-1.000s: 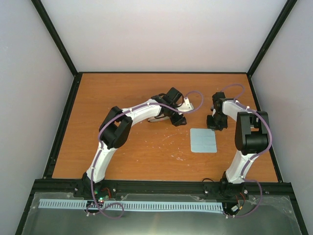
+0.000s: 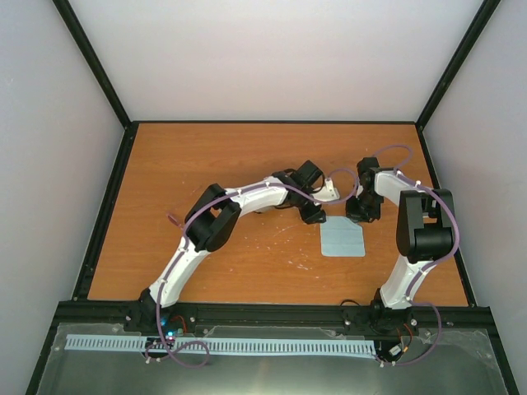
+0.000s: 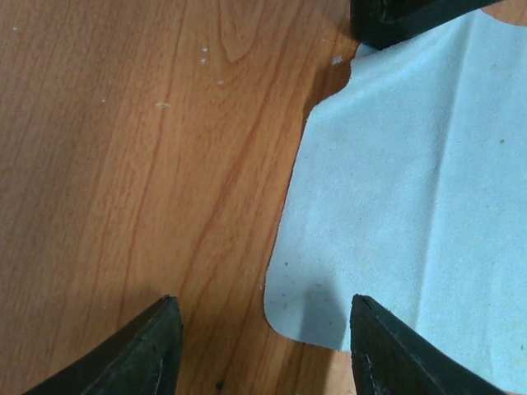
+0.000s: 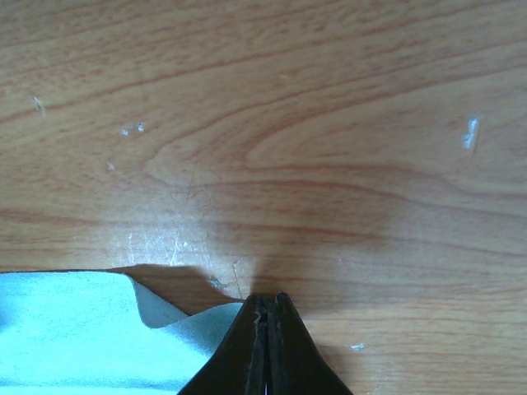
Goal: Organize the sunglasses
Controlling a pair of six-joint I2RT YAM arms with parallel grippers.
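Note:
A light blue cloth (image 2: 342, 236) lies on the table right of centre. My left gripper hangs just over the cloth's corner and edge, fingers apart with the corner seen between them. My right gripper is shut at the cloth's far edge, where the cloth (image 4: 74, 329) lifts in a small fold at its tips; whether it pinches the cloth is hard to tell. No sunglasses show clearly; the left arm covers part of the table behind the cloth.
The wooden table (image 2: 165, 156) is clear at the front, but a small reddish thing lies at the left. The two arms are close together at the right of centre, above the cloth.
My left arm has moved right and toward the front, nearer the cloth. My right gripper has shifted slightly toward the front, onto the cloth's far edge.

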